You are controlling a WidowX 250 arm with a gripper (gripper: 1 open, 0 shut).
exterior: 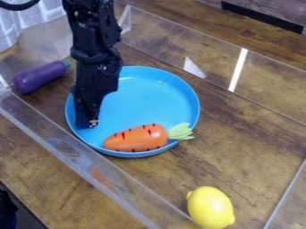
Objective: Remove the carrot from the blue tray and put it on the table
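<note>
An orange toy carrot (136, 138) with dark stripes and a pale green top lies in the round blue tray (149, 89), near its front right rim. My black gripper (88, 118) points down over the tray's left side, to the left of the carrot and apart from it. Whether its fingers are spread or closed is too dark and small to make out. The tray rests on the wooden table (245, 125).
A purple eggplant-like toy (42, 77) lies left of the tray. A yellow lemon (210, 207) sits at the front right. A clear plastic edge (89, 161) runs along the front left. Bare table spreads to the right of the tray.
</note>
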